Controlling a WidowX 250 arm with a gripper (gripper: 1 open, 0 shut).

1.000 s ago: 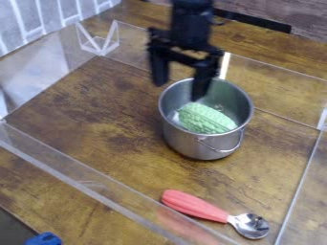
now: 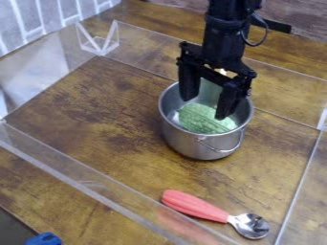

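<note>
My black gripper [image 2: 211, 91] is open, its two fingers spread and lowered into the top of a steel pot [image 2: 205, 144] with a wire handle. A green textured object, like a corn cob [image 2: 207, 119], lies inside the pot below the fingers, partly hidden by the pot wall and gripper. Whether the fingertips touch it I cannot tell.
A spoon with a red handle [image 2: 192, 204] lies at the front right. A blue item [image 2: 45, 239] sits at the lower left corner. Clear panels edge the wooden surface [image 2: 90, 115], whose left middle is free.
My gripper has moved to the right and down into the top of the pot.
</note>
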